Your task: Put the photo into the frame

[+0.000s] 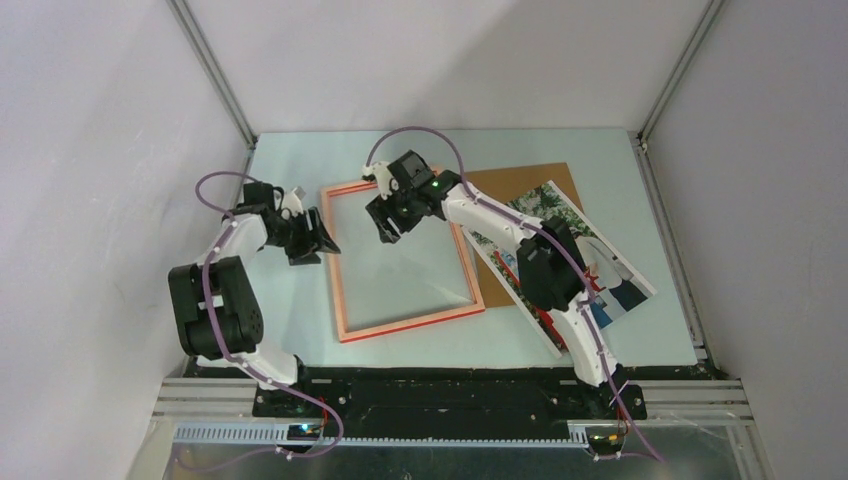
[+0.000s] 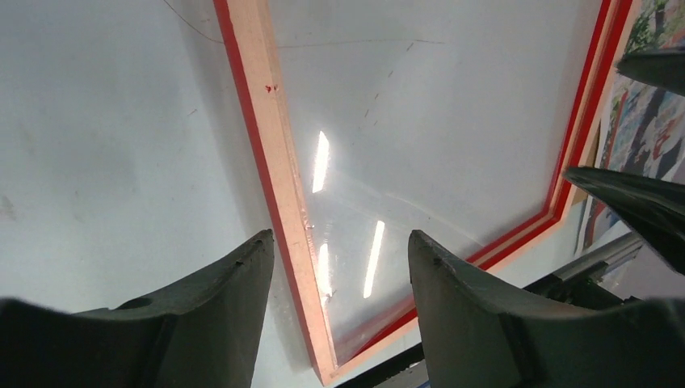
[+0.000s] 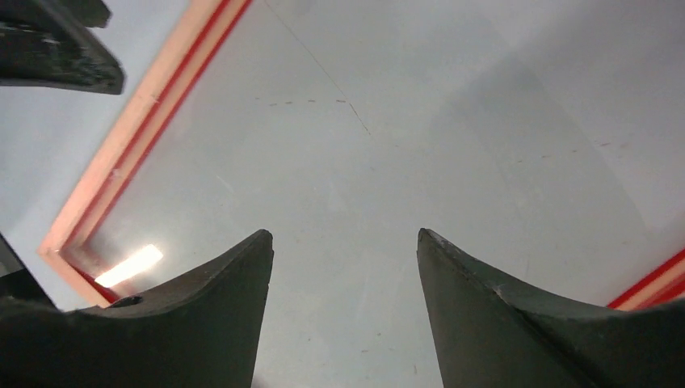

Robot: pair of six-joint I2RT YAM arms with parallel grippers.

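Observation:
A light wooden frame with red inner edge [image 1: 340,290] lies at the table's middle, a clear pane [image 1: 400,280] inside it. My left gripper hovers at the frame's left side, open, nothing between its fingers. My right gripper is above the frame's upper part, fingers apart and empty. Printed photos [image 1: 610,280] lie to the right of the frame, partly under my right arm in the top view; their edge also shows in the left wrist view.
A brown backing board [image 1: 540,175] lies right of the frame, under the photos. The pale table [image 1: 310,155] is bare at the back and left. White walls enclose the sides and back.

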